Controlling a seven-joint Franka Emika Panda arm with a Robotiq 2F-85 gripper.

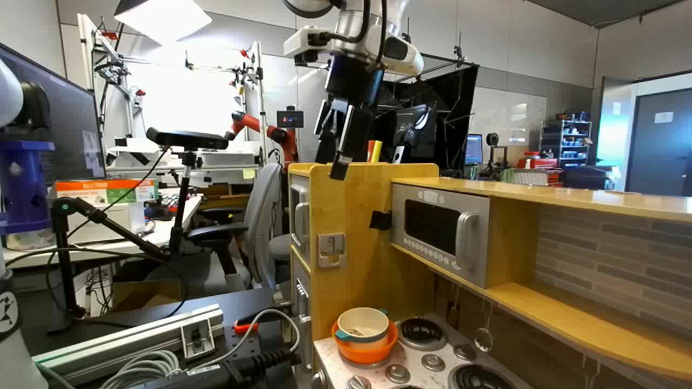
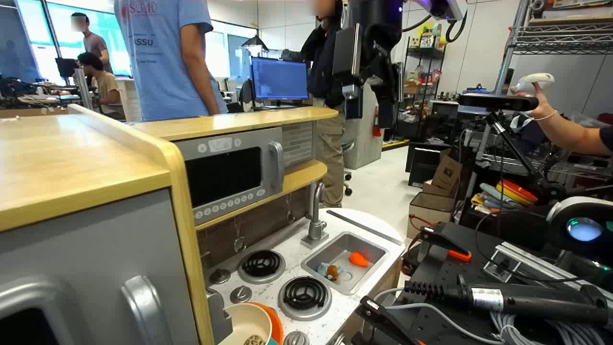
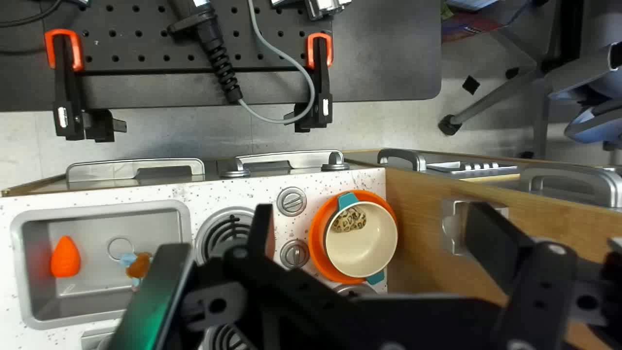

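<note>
High above the toy kitchen, my gripper is open with nothing between its fingers. It also shows in exterior view 1 near the top of the wooden side panel (image 1: 373, 214). Below it in the wrist view, a cream pot (image 3: 370, 248) with teal handles sits inside an orange bowl (image 3: 319, 236) at the stove's corner. A small leopard-patterned thing (image 3: 350, 219) lies in the pot. In the sink (image 2: 345, 236) are an orange carrot-shaped toy (image 2: 358, 259) and a blue and brown toy (image 2: 330, 271).
A toy microwave (image 1: 441, 230) and a shelf (image 1: 584, 324) stand over the stove. The faucet (image 2: 316, 212) rises behind the sink. A black table (image 3: 385, 52) with clamps and cables lies across a gap from the kitchen. Free air surrounds the gripper.
</note>
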